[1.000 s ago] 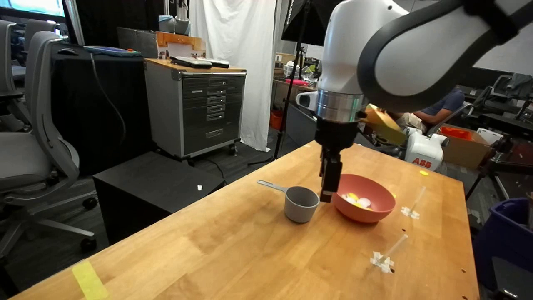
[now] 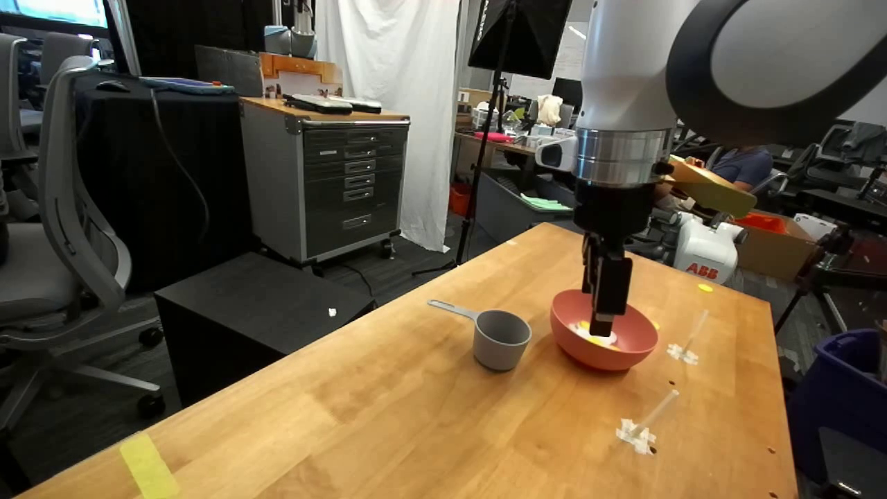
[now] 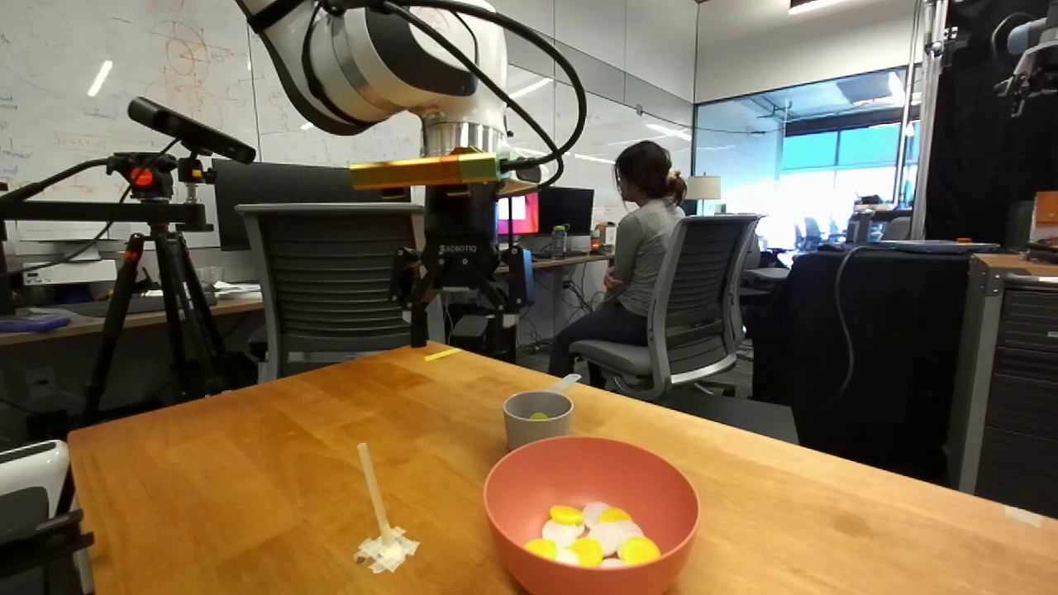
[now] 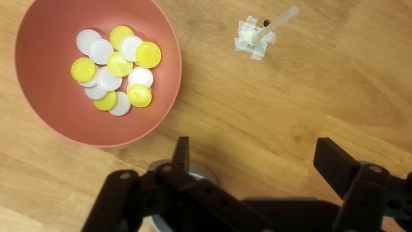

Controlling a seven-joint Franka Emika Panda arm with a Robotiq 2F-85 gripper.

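Note:
A salmon-red bowl (image 3: pixel 516 496) stands upright on the wooden table, with several white and yellow discs (image 4: pixel 120 64) in its bottom. Close to it is a grey measuring cup (image 2: pixel 499 338), its handle pointing away from the bowl; something yellow-green shows inside it in exterior view 2. My gripper hangs above the tabletop, fingers wide open and nothing between them. In the wrist view, one finger (image 4: pixel 181 152) covers part of the cup, and the bowl lies up and left of the fingers. From exterior view 1, the fingers overlap the bowl.
Two clear sticks, one (image 2: pixel 659 409) nearer and one (image 2: pixel 698 328) farther, are taped upright to the table. A yellow disc (image 2: pixel 705 287) lies near the far edge. Yellow tape (image 2: pixel 150 467) marks the near left corner. Much of the wooden tabletop (image 2: pixel 357 416) is bare.
In exterior view 1, the arm has shifted right and slightly up, from beside the cup to overlapping the bowl. Cup and bowl stay where they were.

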